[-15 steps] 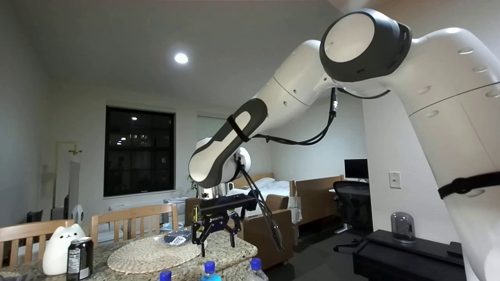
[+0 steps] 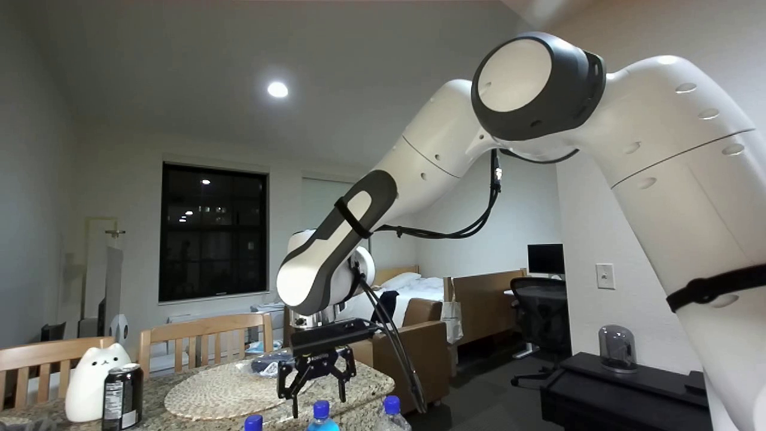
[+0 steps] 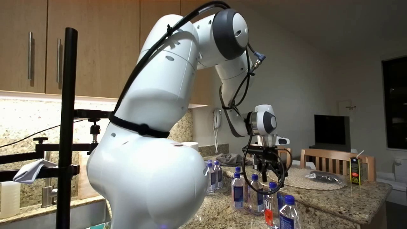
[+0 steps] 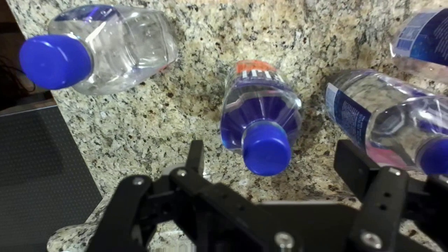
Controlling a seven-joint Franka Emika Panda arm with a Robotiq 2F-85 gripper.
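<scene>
My gripper stands open above the granite counter, nothing held. In the wrist view, a bottle with a blue cap (image 4: pixel 267 147) and blue liquid lies between the two spread fingers as seen from above. To its left is a clear bottle (image 4: pixel 130 48), and to its right another clear bottle (image 4: pixel 357 109) lies beside the right finger. In exterior view 1 the gripper (image 2: pixel 318 403) hangs just above the blue bottle (image 2: pixel 322 416), whose lower part is cut off. Whether the fingertips reach down past the cap is hard to tell.
More capped bottles (image 3: pixel 238 190) stand in a group on the lower counter. On the raised counter are a woven mat (image 2: pixel 215 391), a white cat figure (image 2: pixel 94 384) and a black can (image 2: pixel 122 398). A juice carton (image 3: pixel 355 170) stands near the far edge.
In exterior view 1 the arm has come down and shifted left. My gripper is lower, nearer the blue bottle's cap.
</scene>
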